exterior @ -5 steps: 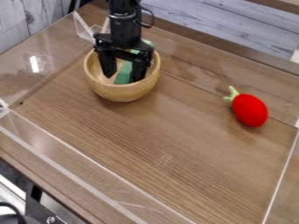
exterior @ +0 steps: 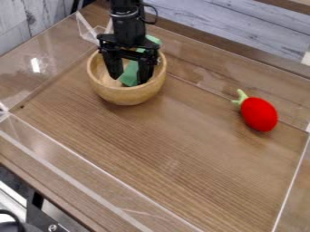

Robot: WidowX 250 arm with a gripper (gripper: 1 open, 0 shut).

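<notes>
A wooden bowl [exterior: 126, 93] sits at the upper left of the table. A green object [exterior: 133, 74] is inside it, partly hidden by the black gripper [exterior: 130, 71], whose fingers reach down over the bowl on either side of that object. Whether they grip it is unclear. A red object with a green top [exterior: 258, 113], like a toy vegetable, lies at the right.
The wooden table [exterior: 158, 172] is clear in front and in the middle. A white plank wall [exterior: 230, 27] runs along the back. The table's front-left edge has a clear strip along it.
The gripper has shifted slightly within the bowl and sits a little higher. The red object has not moved.
</notes>
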